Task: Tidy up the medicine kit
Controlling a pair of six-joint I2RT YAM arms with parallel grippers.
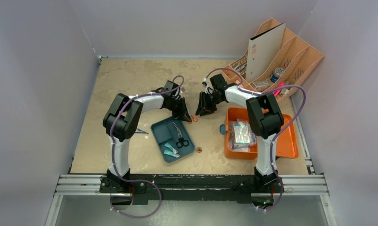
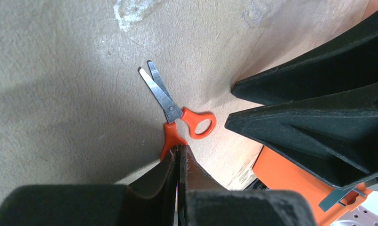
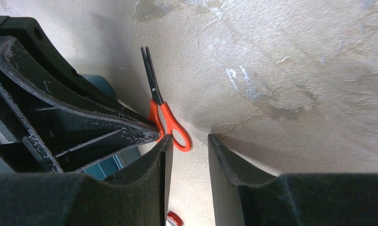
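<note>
Small scissors with orange handles [image 2: 203,123] lie on the table, their metal blades [image 2: 161,92] slightly parted. Over one handle loop, my left gripper is shut, its tips meeting. Part of that loop is hidden behind the tips, so I cannot tell whether any of it is pinched. My right gripper stands open, close to the other loop, with nothing held. In the top view, a teal tray [image 1: 160,141] holds black-handled scissors [image 1: 181,140] and blue-white packets [image 1: 171,150]. The orange kit box [image 1: 228,148] contains clear-wrapped packs [image 1: 242,134].
A small round brown item [image 1: 199,149] sits right of the tray. Some thin blue item [image 1: 141,131] lies to its left, under the left arm. A peach organizer rack [image 1: 302,54] fills the back right corner. The table's back left is free.
</note>
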